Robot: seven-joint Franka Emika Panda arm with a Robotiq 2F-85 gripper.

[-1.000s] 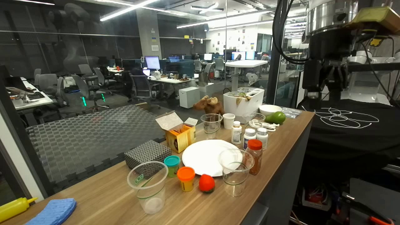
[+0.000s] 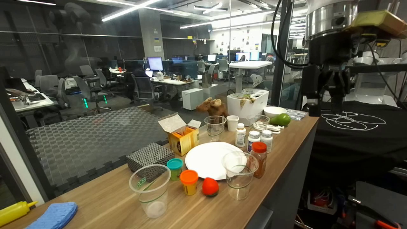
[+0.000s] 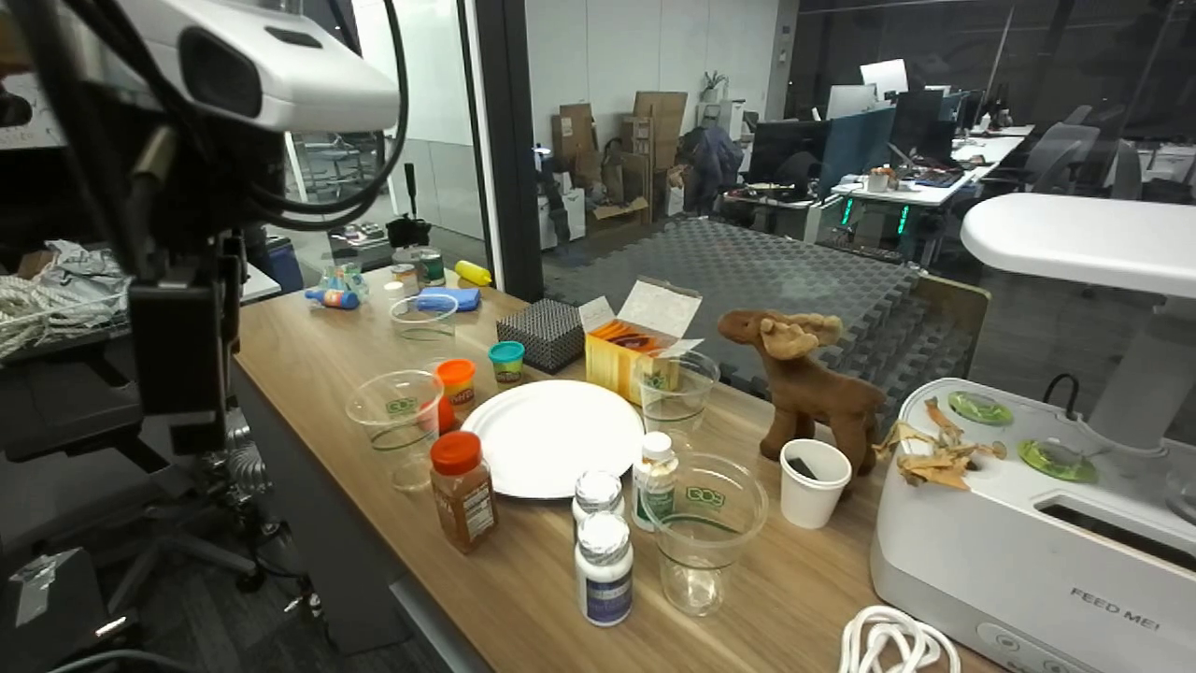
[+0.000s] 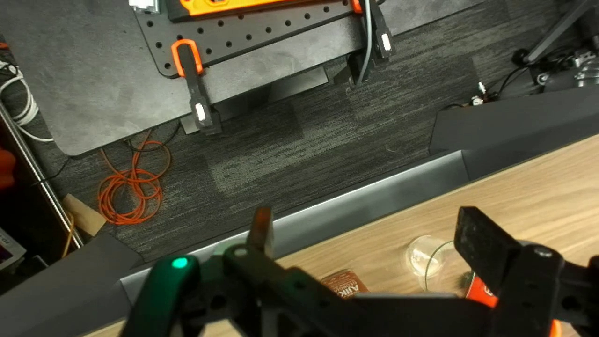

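Observation:
My gripper is open with nothing between its fingers; in the wrist view they spread wide above the counter's edge. From exterior view 1, the gripper [image 2: 327, 108] hangs at upper right, beyond the counter's right edge. A white plate [image 2: 208, 160] lies mid-counter. Around it are a red-lidded spice jar [image 2: 259, 160], a clear cup [image 2: 239, 181], a red ball-like thing [image 2: 210, 186], and tubs with orange [image 2: 189, 182] and teal [image 2: 175, 169] lids. Several white pill bottles [image 3: 605, 568] stand together near another clear cup [image 3: 701, 538].
Behind the plate are an open yellow box [image 2: 183, 139], a dark textured block [image 2: 150, 158] and a plush moose [image 3: 813, 387]. A white planter [image 3: 1009, 527] fills the far end. Bare wood [image 2: 106, 194] shows at the near end.
In exterior view 1 the arm and gripper have shifted slightly left and lower, toward the counter. Objects on the counter have not moved.

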